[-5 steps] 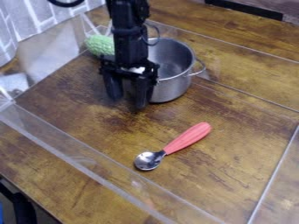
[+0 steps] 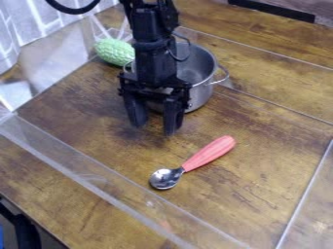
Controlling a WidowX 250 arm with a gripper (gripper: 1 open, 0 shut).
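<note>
My black gripper (image 2: pixel 155 109) hangs low over the wooden table, in front of a metal pot (image 2: pixel 196 70), which it partly hides. Its two fingers stand apart, with nothing visible between them. A spoon with a pink handle (image 2: pixel 209 153) and a steel bowl end lies on the table in front of the gripper, toward the right, apart from it.
A green textured object (image 2: pixel 112 52) with a pale top lies behind, left of the pot. Clear plastic walls edge the table (image 2: pixel 85 146) at the left and right. Bare wood surrounds the spoon and stretches to the back right.
My gripper has moved a little toward the front of the table, downward in the view. The pot and spoon appear unmoved.
</note>
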